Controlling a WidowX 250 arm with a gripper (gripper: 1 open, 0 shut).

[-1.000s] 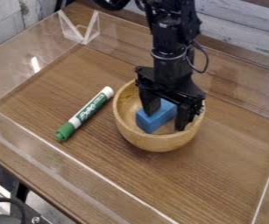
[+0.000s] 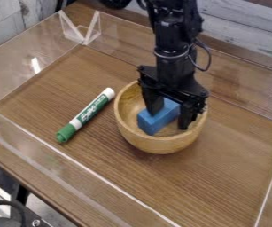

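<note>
A wide tan bowl stands in the middle of the wooden table. A blue block lies inside it. My black gripper is lowered into the bowl from above, its fingers around the upper part of the block; whether they touch it or how far they are spread is hard to tell.
A white and green tube lies left of the bowl. A clear plastic object is at the back left. Dark cables lie at the bottom left. The right and front of the table are clear.
My gripper has shifted very slightly; the bowl and block look almost unchanged.
</note>
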